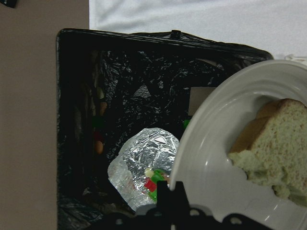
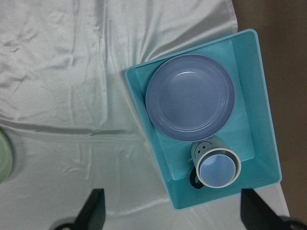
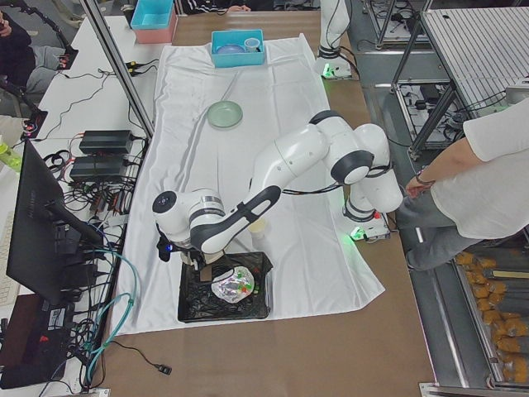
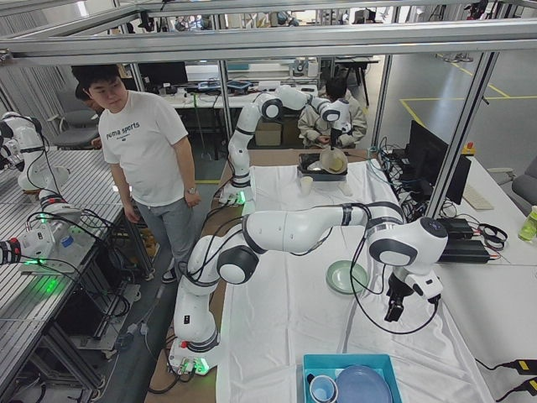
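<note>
My left gripper is shut on the rim of a white plate (image 1: pixel 206 177) carrying bread (image 1: pixel 273 148). The plate hangs over the right part of a bin (image 1: pixel 134 76) lined with black plastic, which holds crumpled foil (image 1: pixel 132 158) and small coloured pieces. My right gripper is open above the table's far end in its wrist view, over a blue tray (image 2: pixel 249 134) holding a blue plate (image 2: pixel 189 96) and a smiley mug (image 2: pixel 216 167).
A green plate (image 4: pixel 346 277) lies on the white cloth (image 4: pixel 268 319) between the arms. A pale cup (image 4: pixel 306 183) stands near the bin. A person (image 4: pixel 147 151) stands beside the table. A monitor and cables line the opposite side.
</note>
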